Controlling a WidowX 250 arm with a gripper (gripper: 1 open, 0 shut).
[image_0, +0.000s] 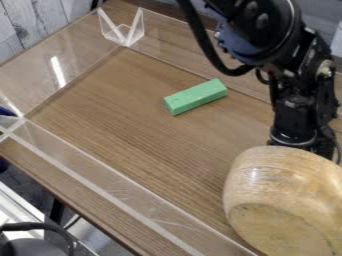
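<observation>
A large pale wooden bowl fills the lower right, tilted with its rounded side toward the camera. Just behind it, my black gripper reaches down from the arm at the upper right, shut on the bowl. The bowl hides most of the fingertips. A green block lies on the wooden table, left of the arm.
Clear transparent strips or walls edge the table at the left and top. A dark object sits off the table at the lower left. The table's middle is mostly bare.
</observation>
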